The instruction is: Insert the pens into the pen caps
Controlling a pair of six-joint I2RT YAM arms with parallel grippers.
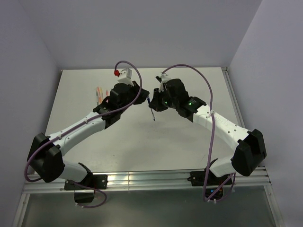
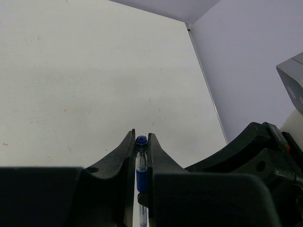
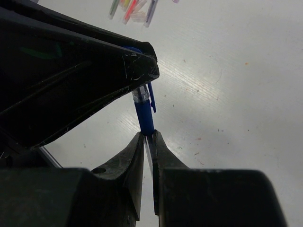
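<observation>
A blue pen (image 1: 152,112) hangs tilted between my grippers in mid-table. My left gripper (image 1: 146,93) is shut on its upper end; in the left wrist view the blue tip (image 2: 141,140) shows between the left fingertips. In the right wrist view the blue clip (image 3: 152,98) juts below the left gripper's fingers, in line with the pen's blue grip (image 3: 145,115). My right gripper is shut on the pen's barrel, just below that grip. Whether cap and pen are fully joined I cannot tell.
Several coloured pens and small clear pieces (image 3: 138,15) lie on the white table (image 1: 132,146) at the back left. The front and right of the tabletop are clear. Walls enclose the back and sides.
</observation>
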